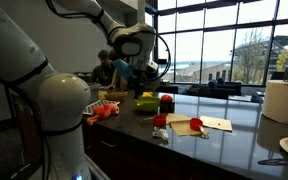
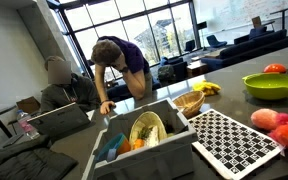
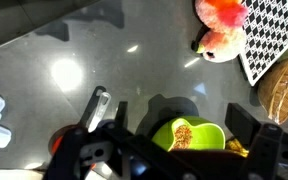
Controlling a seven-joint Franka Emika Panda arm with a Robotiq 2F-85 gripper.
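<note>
My open gripper hangs over the dark table in the wrist view, fingers spread and nothing seen held between them. Below the gap lies the green bowl (image 3: 216, 132), partly hidden by the gripper, with an orange-brown item (image 3: 182, 133) in it. In exterior view 1 the gripper (image 1: 140, 82) is above the table, near the green bowl (image 1: 144, 107). Exterior view 2 shows the green bowl (image 2: 271, 90) at the right; the arm is out of that view.
A red-orange plush (image 3: 222, 28), checkered board (image 3: 270, 35) and wicker basket (image 3: 278, 88) lie toward the upper right. A grey bin (image 2: 156, 158) holds several items. Red cups (image 1: 196, 123) stand near a tan sheet (image 1: 182, 128). A person (image 2: 134, 60) leans over the table.
</note>
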